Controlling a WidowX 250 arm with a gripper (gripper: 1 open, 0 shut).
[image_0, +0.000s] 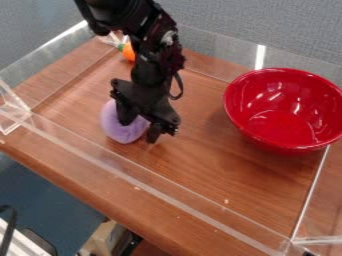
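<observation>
My black gripper (144, 108) is low over the wooden tray, its fingers around a round purple object (120, 124) that sits at the centre-left. The fingertips overlap the purple object's right side, and I cannot tell whether they are closed on it.
A large red bowl (287, 108) stands at the right. An orange item (127, 52) lies at the back left, partly behind the arm. Clear walls edge the wooden surface (187, 190), whose front and middle are bare.
</observation>
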